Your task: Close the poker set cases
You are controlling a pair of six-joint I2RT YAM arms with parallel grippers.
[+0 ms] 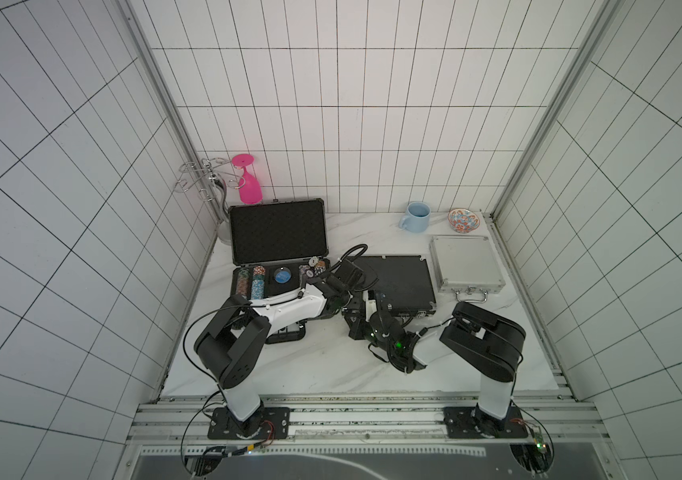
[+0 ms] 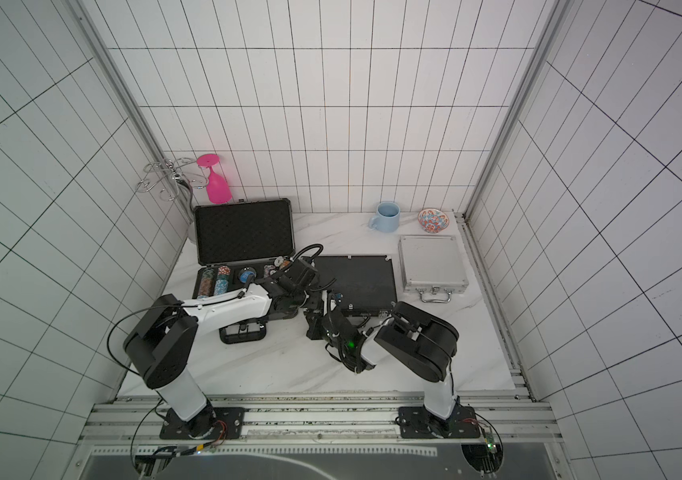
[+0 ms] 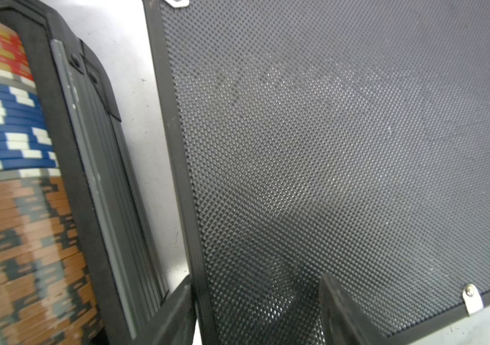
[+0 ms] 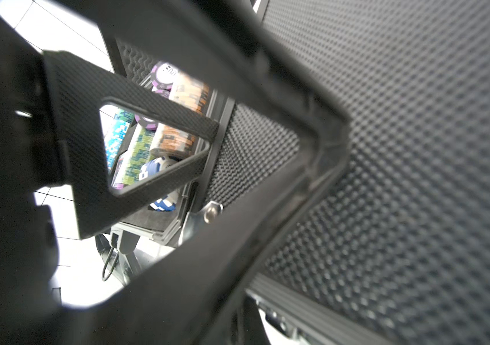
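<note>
On the left, the open poker case (image 1: 277, 232) has its black padded lid standing up at the back and rows of chips (image 1: 258, 281) in its tray. A second black case (image 1: 397, 280) lies in the middle with its lid down flat; the textured top fills most of the left wrist view. My left gripper hangs low over that lid's left edge, its fingers apart and nothing visible between them. At the front left of the same lid, my right gripper (image 1: 375, 305) is shut, with its black fingers (image 4: 319, 126) close against the lid.
A silver case (image 1: 465, 260) lies closed at the right. Behind are a blue mug (image 1: 416, 217), a patterned bowl (image 1: 463, 220) and a metal rack with a pink glass (image 1: 248, 184). The two arms are close together at the middle; the front of the table is clear.
</note>
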